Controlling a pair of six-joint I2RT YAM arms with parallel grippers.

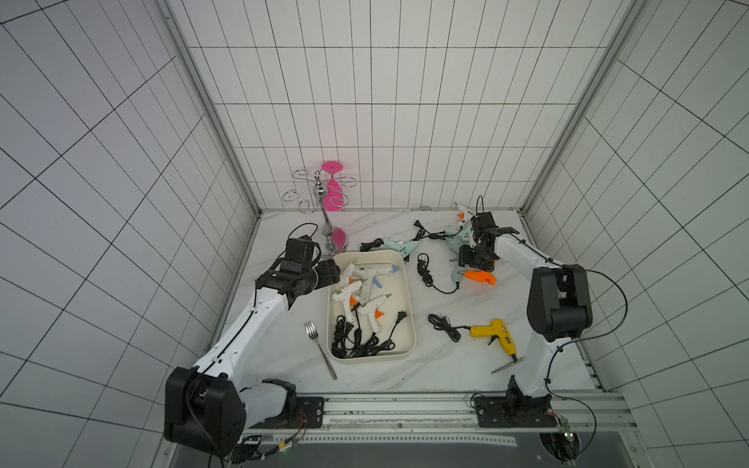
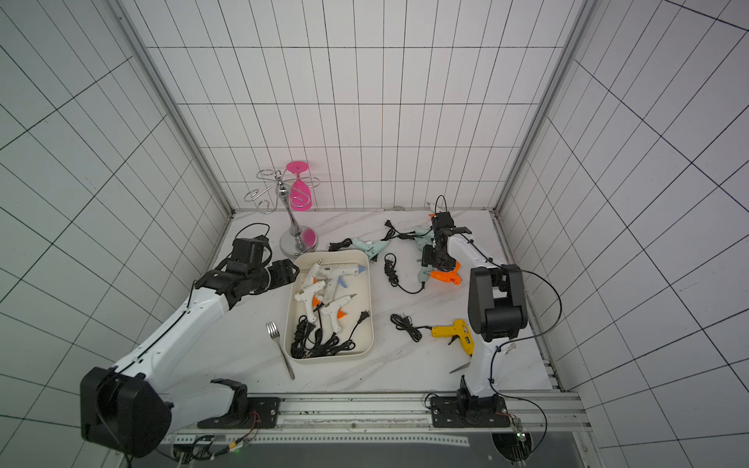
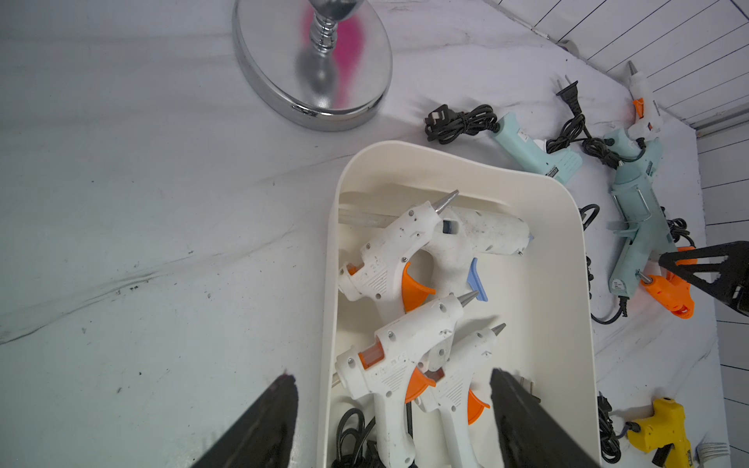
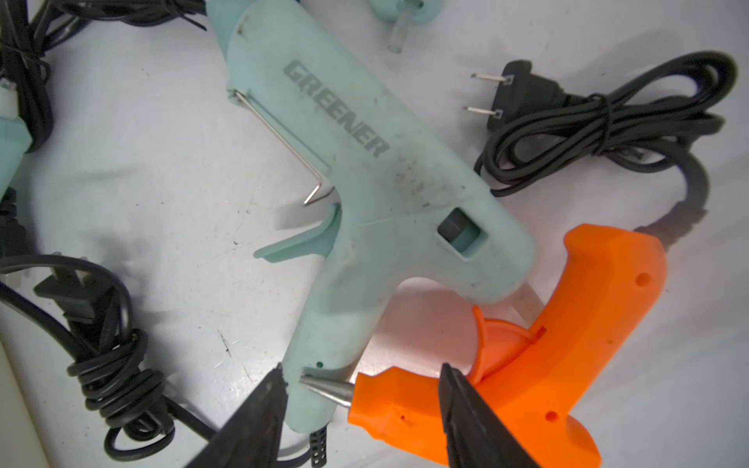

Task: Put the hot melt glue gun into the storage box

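Note:
The cream storage box holds several white glue guns and their black cables. Over its left rim, near the back corner, my left gripper is open with nothing between its fingers. My right gripper stands open above the right-hand guns. In the right wrist view, the tip of an orange glue gun appears between its fingertips, crossing the handle of a teal glue gun. Another teal gun lies behind the box, and a yellow glue gun rests at front right.
A chrome stand with a pink glass rises behind the box. One fork lies along the box's left side. Coiled black cables are on the table between box and guns. A white glue gun lies at the far right back.

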